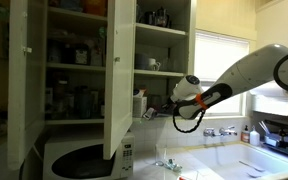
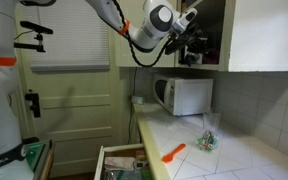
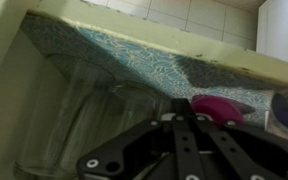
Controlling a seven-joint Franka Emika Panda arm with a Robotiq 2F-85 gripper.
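Note:
My gripper is shut in the wrist view, with nothing visible between its fingers. It reaches into the shelf of an open cupboard. Just left of it, clear drinking glasses [image 3: 79,110] stand on a blue-grey patterned shelf liner [image 3: 124,55]. A pink item [image 3: 219,108] lies right behind the fingertips; whether they touch it, I cannot tell. In exterior view 1 the gripper [image 1: 167,106] is small and dark at the lower shelf's right end. Exterior view 2 has the gripper [image 2: 188,48] up at the cupboard opening, its tips hard to make out.
An open cupboard door [image 1: 119,75] stands left of the arm. Below are a white microwave [image 1: 89,157] and the counter, with an orange utensil [image 2: 173,153] and a clear bag [image 2: 209,140]. A pale shelf edge [image 3: 174,40] crosses the wrist view.

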